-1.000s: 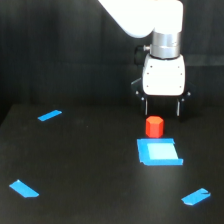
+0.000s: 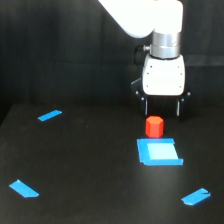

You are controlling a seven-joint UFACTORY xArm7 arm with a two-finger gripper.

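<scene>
A small red block [image 2: 154, 127] sits on the black table, touching or just behind the back edge of a blue-bordered square [image 2: 145, 158] with a pale centre. Over and behind the block hangs my gripper [image 2: 163, 106], pointing down, its dark fingers [image 2: 143, 104] spread wide on either side. Nothing shows between the fingertips, and the block appears lower in the view than they do. How far the gripper is above or behind the block cannot be judged exactly from this single view.
Strips of blue tape lie on the table: one at the back left [image 2: 49, 115], one at the front left [image 2: 24, 189] and one at the front right [image 2: 196, 197]. The left and middle of the table are clear.
</scene>
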